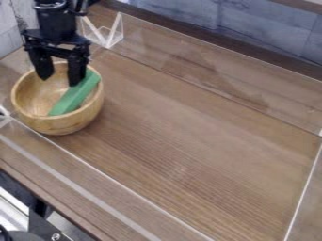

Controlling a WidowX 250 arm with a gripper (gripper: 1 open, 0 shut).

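Observation:
A round wooden bowl (38,109) sits at the left of the table, with a long green object (75,94) lying diagonally in it. My dark gripper (56,68) hangs over the back of the bowl, its fingers apart. Whether its tips touch the bowl's rim or the green object is hard to tell.
The wooden table (201,141) is clear across the middle and right. A blue-grey surface (265,28) borders it at the back right. A clear acrylic stand is beside the arm at the back left.

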